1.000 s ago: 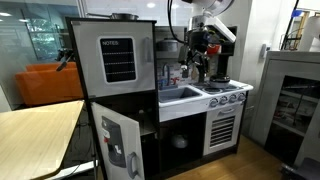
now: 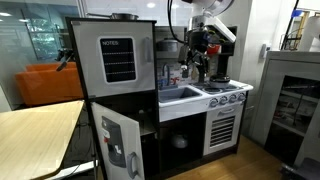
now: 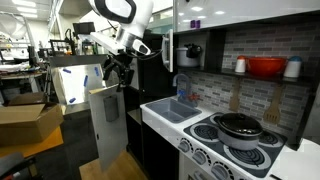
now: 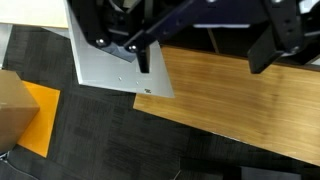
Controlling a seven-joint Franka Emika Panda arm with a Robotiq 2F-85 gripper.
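Observation:
My gripper is open, its two dark fingers wide apart in the wrist view with nothing between them. Beneath it lie the wooden floor and a pale panel (image 4: 112,72), apparently the swung-out cabinet door. In exterior view 1, the gripper (image 2: 186,70) hangs in front of the play kitchen, above the sink (image 2: 180,94); its fingers are too small there to read. The lower-left cabinet door (image 2: 118,143) stands ajar, while the upper door marked NOTES (image 2: 117,60) is closed. Exterior view 2 has the arm (image 3: 130,38) raised left of the sink (image 3: 172,108).
A black lidded pot (image 3: 240,130) rests on the stove. On the shelf above are a red pot (image 3: 266,66) and a white cup (image 3: 292,67). A wooden table (image 2: 38,135) stands left of the kitchen, and a grey cabinet (image 2: 292,105) stands to its right.

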